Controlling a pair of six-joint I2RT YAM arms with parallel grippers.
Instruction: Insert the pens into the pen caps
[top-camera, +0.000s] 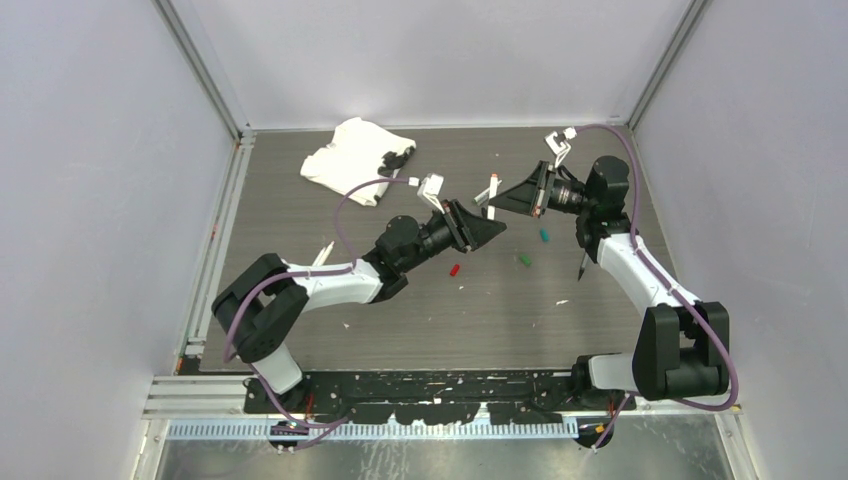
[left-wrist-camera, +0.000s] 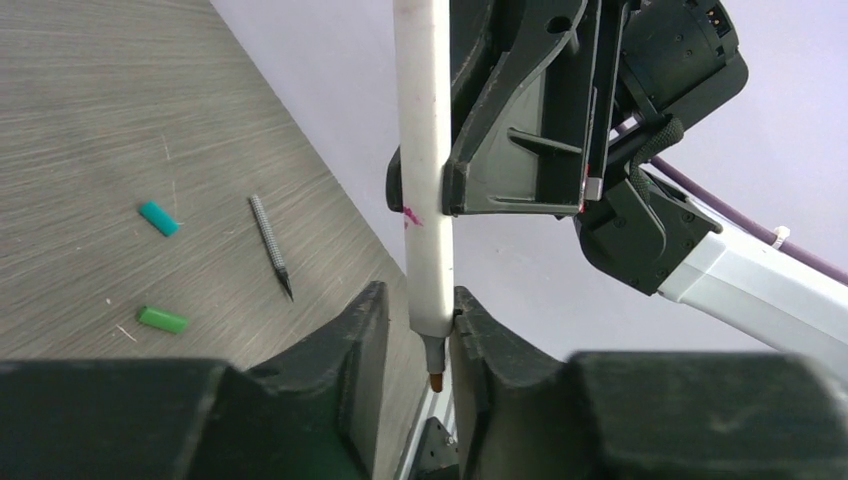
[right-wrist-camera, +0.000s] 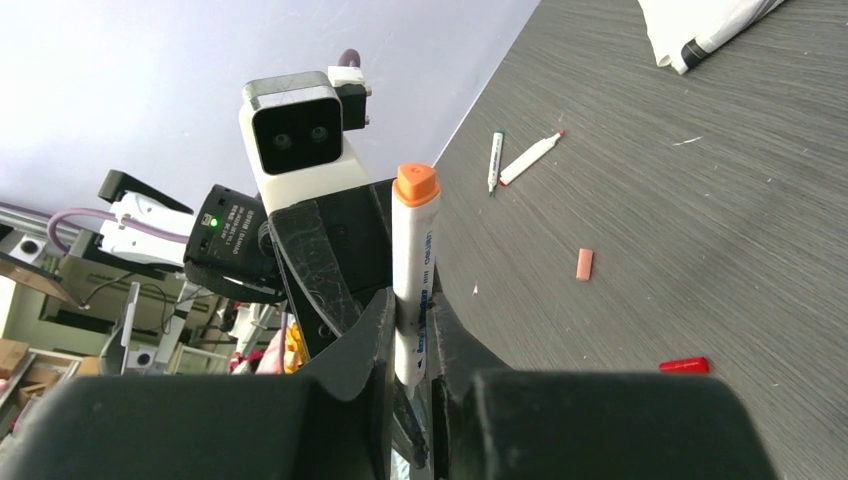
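Observation:
A white marker (top-camera: 493, 188) with an orange end stands upright over the table, and my right gripper is shut on it. Its narrow bare tip (left-wrist-camera: 435, 365) points down in the left wrist view. My left gripper is part open around the marker's lower end; a gap shows between the marker and the left finger. Loose on the table lie a red cap (top-camera: 455, 270), a green cap (left-wrist-camera: 162, 320), a teal cap (left-wrist-camera: 158, 218) and an orange cap (right-wrist-camera: 584, 264).
Two white markers (right-wrist-camera: 531, 158) lie at the left of the table. A grey pen (left-wrist-camera: 268, 240) rests on the right side. The white cloth (top-camera: 350, 160) is at the back left. Near the front, the table (top-camera: 450, 330) is mostly clear.

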